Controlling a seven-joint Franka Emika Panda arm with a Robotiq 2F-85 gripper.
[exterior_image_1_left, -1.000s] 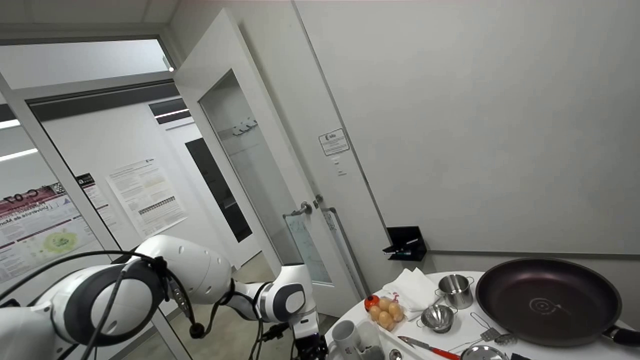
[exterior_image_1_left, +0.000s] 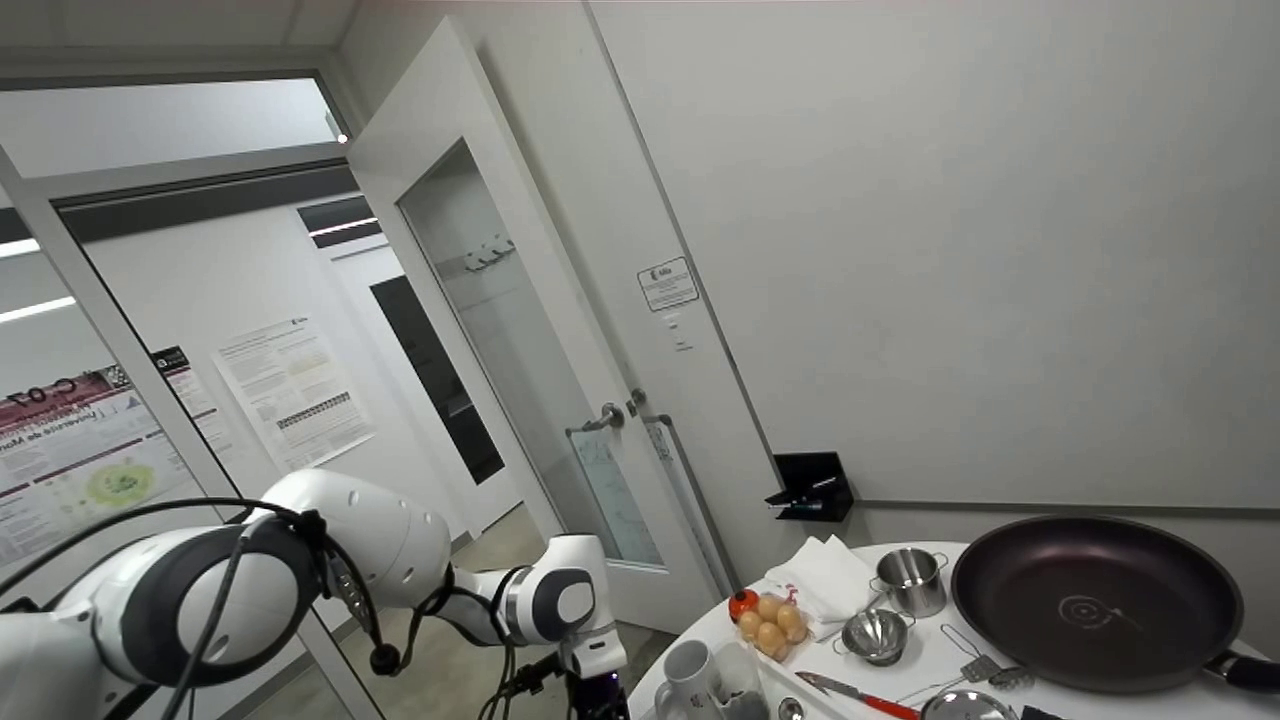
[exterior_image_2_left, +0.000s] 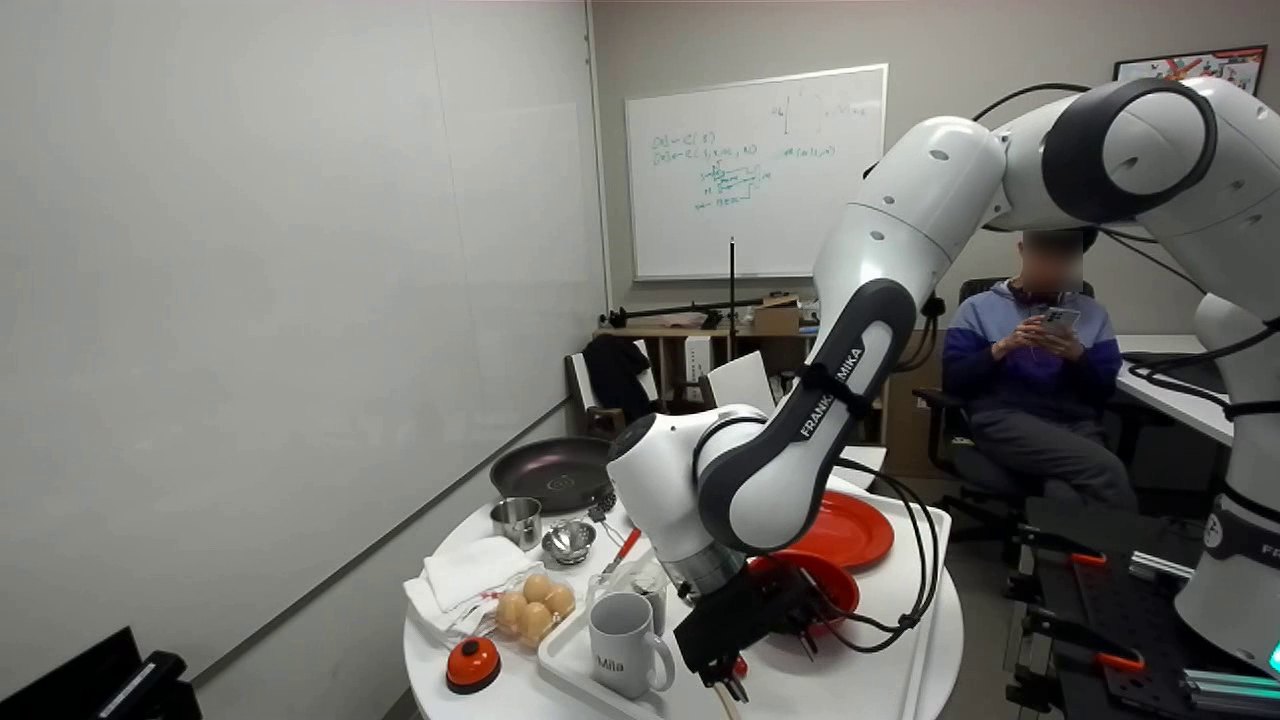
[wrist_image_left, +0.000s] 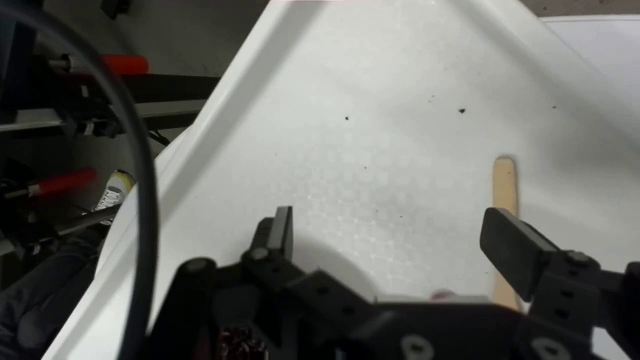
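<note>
In the wrist view my gripper is open, its black fingers wide apart above the white tray (wrist_image_left: 336, 78). Nothing is held between them. A light wooden stick (wrist_image_left: 505, 180) lies on the tray, passing partly behind the right finger, which hides its middle. In exterior view 2 the gripper (exterior_image_2_left: 771, 674) hangs low over the tray, in front of the red bowl (exterior_image_2_left: 828, 582) and right of the grey Mila mug (exterior_image_2_left: 621, 644). The end of a pale stick (exterior_image_2_left: 727, 701) shows just below one fingertip; whether they touch I cannot tell.
A red plate (exterior_image_2_left: 849, 532) lies behind the bowl. Eggs (exterior_image_2_left: 534, 610), a red call bell (exterior_image_2_left: 473, 664), a white cloth (exterior_image_2_left: 474, 576), metal cups (exterior_image_2_left: 517, 521) and a large pan (exterior_image_2_left: 554, 472) crowd the table's far left side. Much of the tray under the gripper is bare.
In exterior view 1 the arm's wrist has shifted left and slightly downward, away from the mug. The objects on the table have not moved.
</note>
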